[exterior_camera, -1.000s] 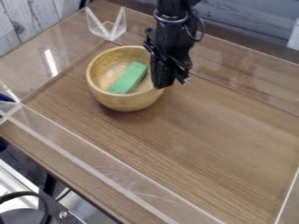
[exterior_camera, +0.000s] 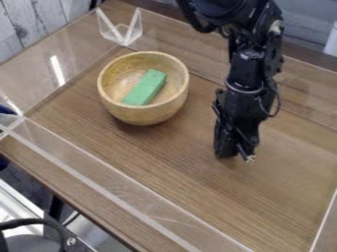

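My black gripper points down over the bare wooden table, to the right of a tan bowl. It looks shut, with nothing visible between its fingers, and its tip is low, at or near the tabletop. In the bowl lies a green block, tilted lengthwise toward the back.
A small clear plastic piece stands at the back left. Clear tape or strips run along the table's left part and right edge. The table in front of and right of my gripper is clear. A black cable curls at the bottom left.
My gripper has come down and toward the front, away from beside the bowl's rear right to the open table. The bowl and green block look unchanged since about a second ago.
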